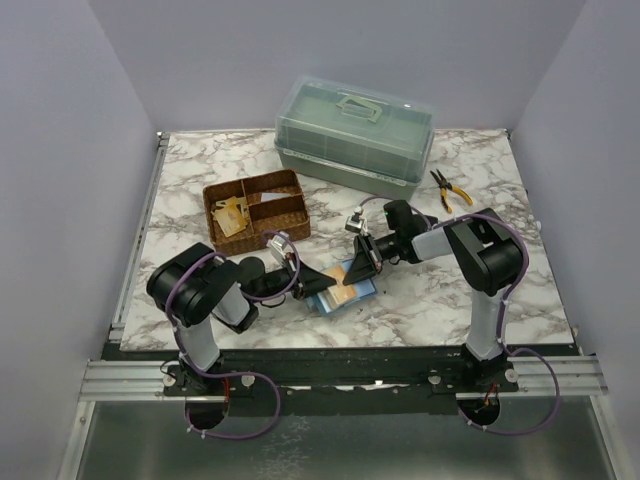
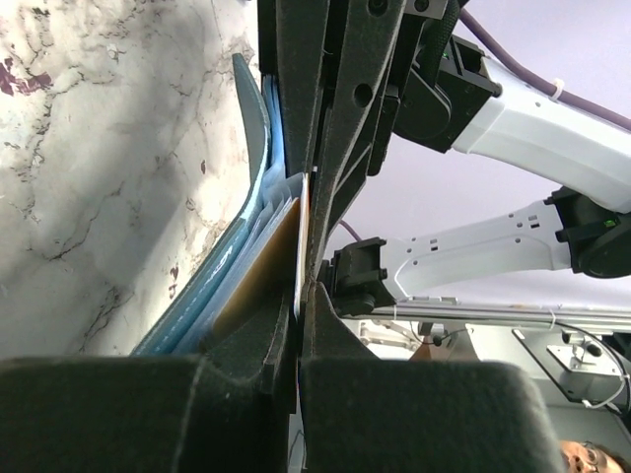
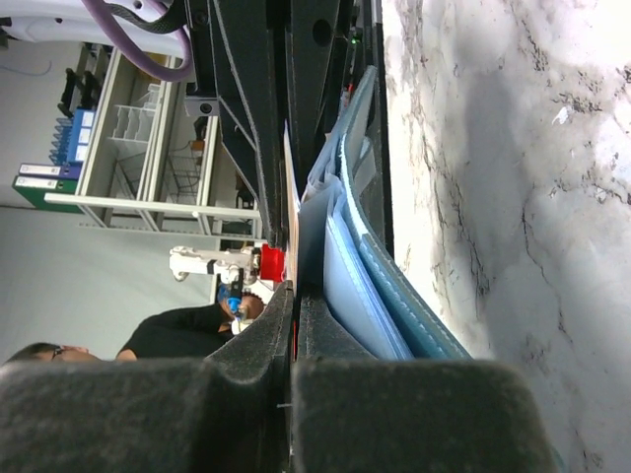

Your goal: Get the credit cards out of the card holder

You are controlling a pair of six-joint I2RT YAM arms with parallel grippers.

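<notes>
The blue card holder (image 1: 362, 286) stands at the front middle of the table, with a tan card (image 1: 338, 292) in it; its sleeves (image 3: 360, 296) and outer flap (image 2: 248, 138) show in the wrist views. My left gripper (image 1: 317, 282) and right gripper (image 1: 356, 271) face each other from either side of it. The left one (image 2: 294, 355) is shut on the edge of the thin tan card (image 2: 274, 256). The right one (image 3: 293, 360) is shut at the holder's other side; whether anything thin is between its fingers is hard to tell.
A brown divided basket (image 1: 285, 220) holding a few items stands at the back left. A green lidded box (image 1: 350, 140) is at the back, pliers (image 1: 452, 190) at the right. The table front left of the basket is clear.
</notes>
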